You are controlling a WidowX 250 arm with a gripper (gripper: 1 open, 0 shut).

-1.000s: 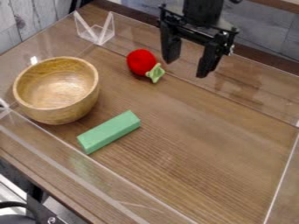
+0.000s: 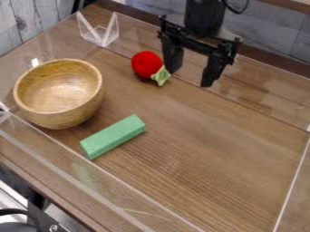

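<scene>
The black gripper [image 2: 194, 56] hangs over the back middle of the wooden table, right of a red round object with a pale green top [image 2: 148, 65], which looks like a strawberry or similar toy. Its open fingers hold nothing. A green block [image 2: 112, 136] lies in the front left. A tan wooden bowl [image 2: 54, 95] sits at the left.
A clear plastic holder [image 2: 97, 29] stands at the back left near the table edge. The right and front parts of the table [image 2: 218, 163] are otherwise clear.
The gripper has shifted and come lower in the picture compared with about a second ago. The objects on the table look unmoved.
</scene>
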